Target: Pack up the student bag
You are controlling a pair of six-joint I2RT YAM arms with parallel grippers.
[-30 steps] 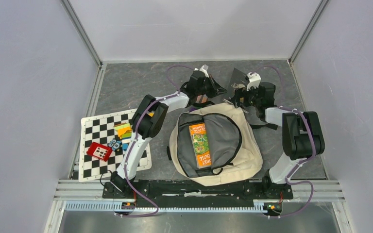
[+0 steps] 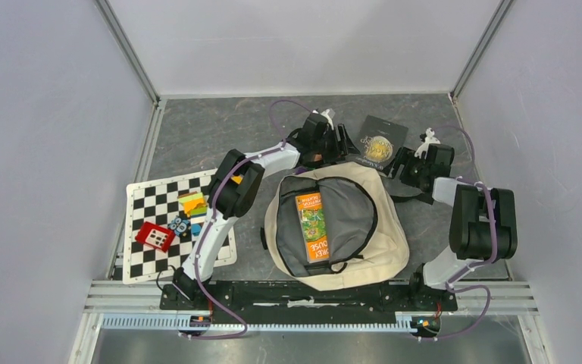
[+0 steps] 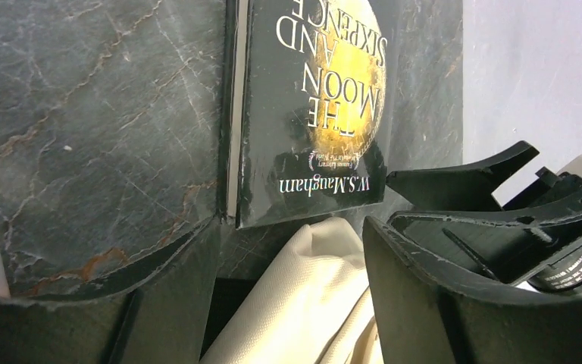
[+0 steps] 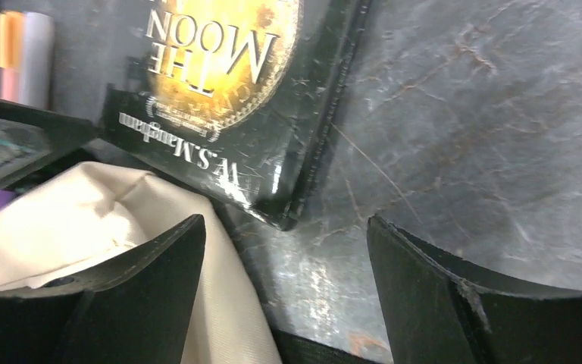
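The dark book "The Moon and Sixpence" point(image 2: 379, 141) lies on the grey table behind the open cream bag point(image 2: 383, 243), which holds an orange-green book point(image 2: 312, 227). My left gripper point(image 2: 342, 142) is open at the book's left; in the left wrist view the book point(image 3: 311, 129) lies beyond its fingers, empty. My right gripper point(image 2: 400, 163) stands at the book's right front corner, apparently open; in the right wrist view nothing is between its fingers, and the book point(image 4: 220, 144) lies beyond them.
A checkered board point(image 2: 151, 265) with small toys lies at the left. Pens point(image 4: 34, 53) lie left of the book. The back left of the table is clear.
The right arm has moved right, away from the left gripper, uncovering the book. The left gripper has shifted slightly and its fingers now appear spread.
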